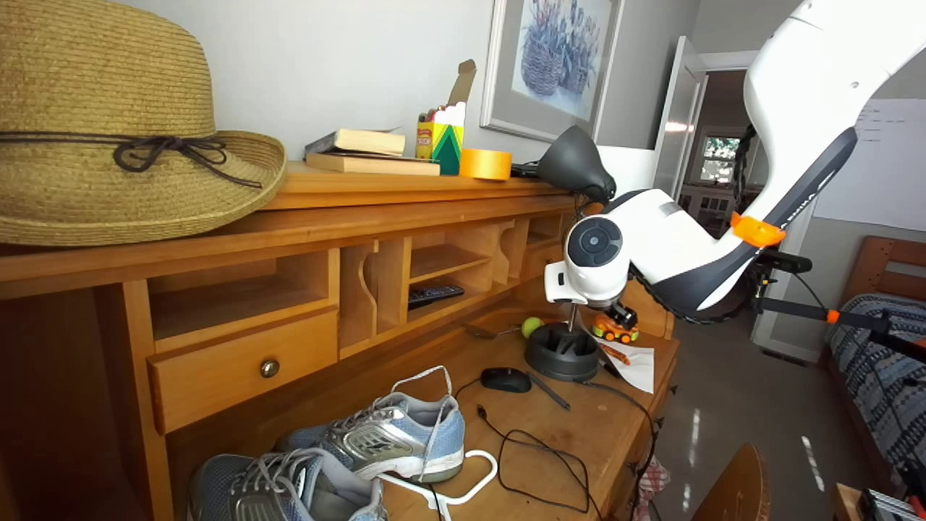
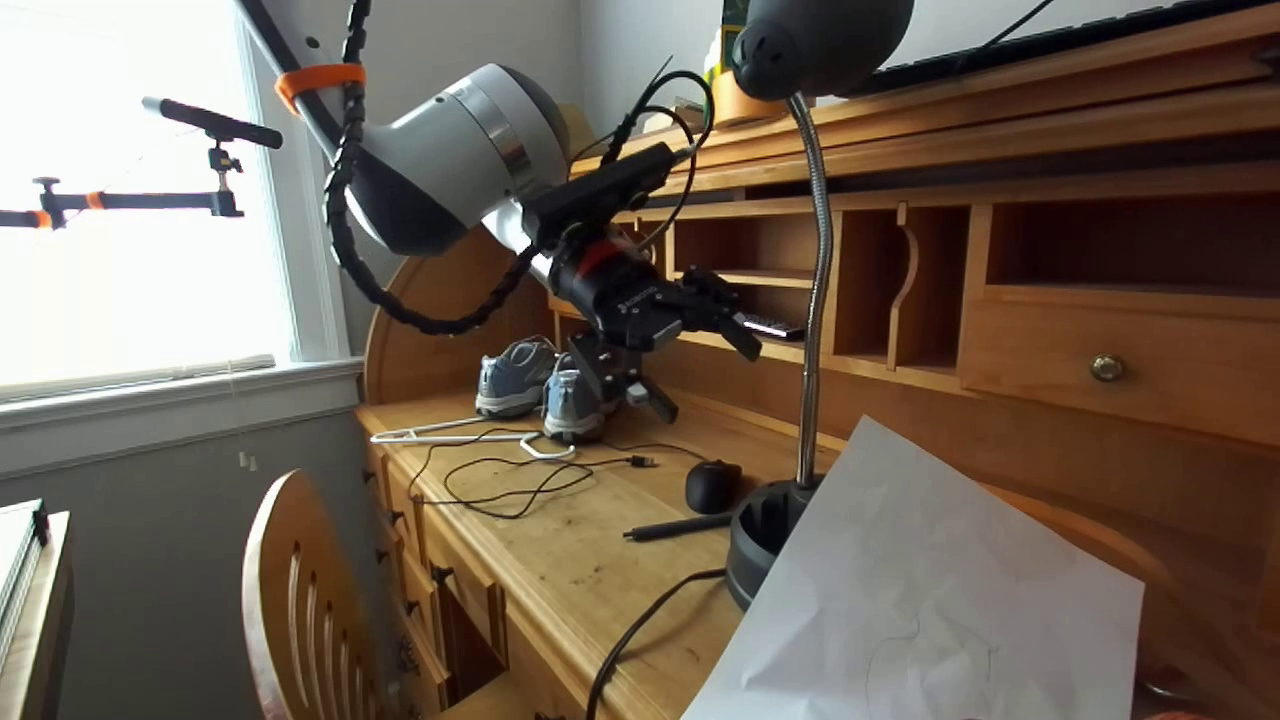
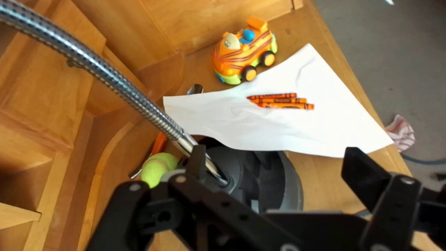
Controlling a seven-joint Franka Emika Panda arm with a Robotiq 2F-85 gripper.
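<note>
My gripper is open, with nothing held between its spread fingers. In the wrist view it hangs over the round dark base of the desk lamp, which has compartments. Exterior view 2 also has the gripper above the desk, fingers apart. A dark pen lies flat on the desk between the lamp base and the black mouse; the other exterior view has the same pen with one end by the base. In the wrist view I cannot make out the pen.
The lamp's metal neck rises close to the gripper. Nearby are a tennis ball, an orange toy car and white paper bearing three crayons. Shoes, a hanger and a cable occupy the desk's other side.
</note>
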